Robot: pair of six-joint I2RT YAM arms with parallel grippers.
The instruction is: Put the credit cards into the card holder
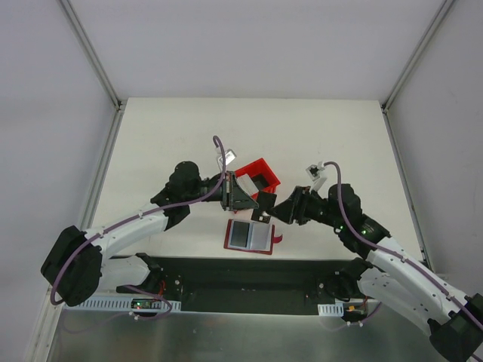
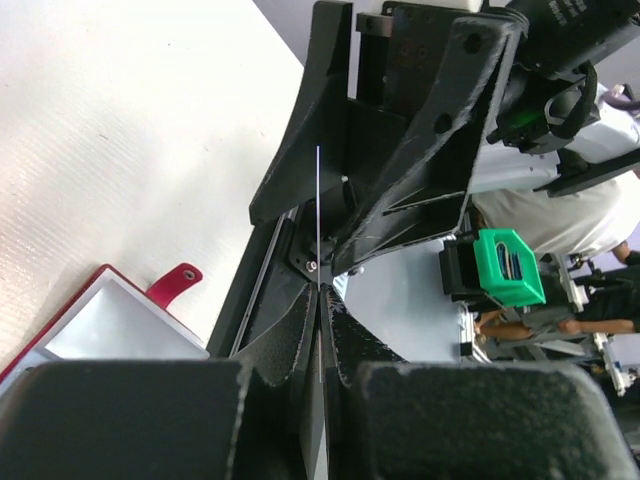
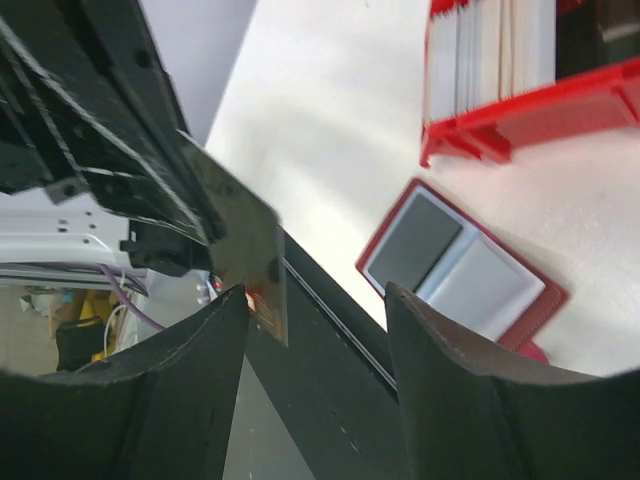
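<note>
A dark card [image 1: 263,202] is upright between my grippers; my left gripper [image 1: 249,202] is shut on it, and it shows edge-on [image 2: 318,200] in the left wrist view. My right gripper [image 1: 284,208] faces it from the right, part open, the card's edge between its fingers [image 3: 205,400] in the right wrist view. The red-edged card holder [image 1: 249,248] lies open below them, with a dark pocket and a clear one [image 3: 480,280].
A red box [image 1: 269,170] with cards in slots stands behind the grippers. The white table [image 1: 158,128] is clear at the back and sides. Its front edge is just below the holder.
</note>
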